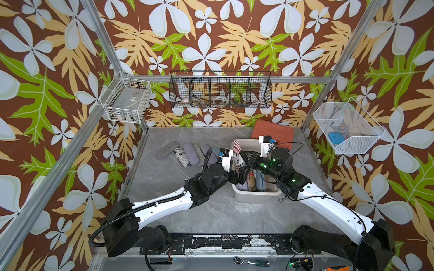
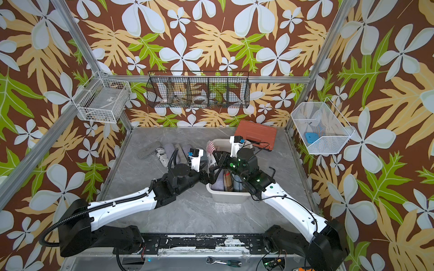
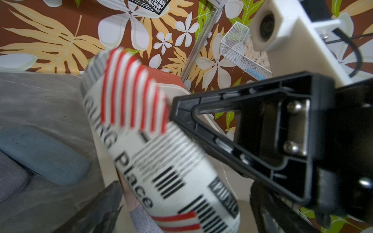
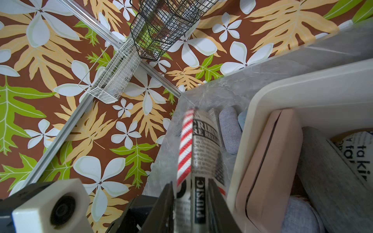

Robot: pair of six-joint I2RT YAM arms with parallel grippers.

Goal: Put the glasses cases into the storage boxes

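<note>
A red-and-white printed glasses case [image 3: 155, 151] [image 4: 198, 155] hangs at the left rim of the beige storage box [image 1: 253, 197], my right gripper [image 1: 248, 158] shut on it. My left gripper [image 1: 235, 174] is open around or beside the case's lower end. Inside the box are several cases: a pink one [image 4: 272, 159], a grey one [image 4: 322, 174], a brown one [image 1: 251, 180] and a blue one [image 1: 260, 180]. Grey, lilac, printed and blue cases [image 1: 192, 153] lie on the table left of the box.
A rust-red lid [image 1: 273, 131] lies behind the box. Wire baskets [image 1: 219, 90] [image 1: 126, 101] [image 1: 348, 128] hang above the table's edges. The table's front left [image 1: 171, 212] is clear.
</note>
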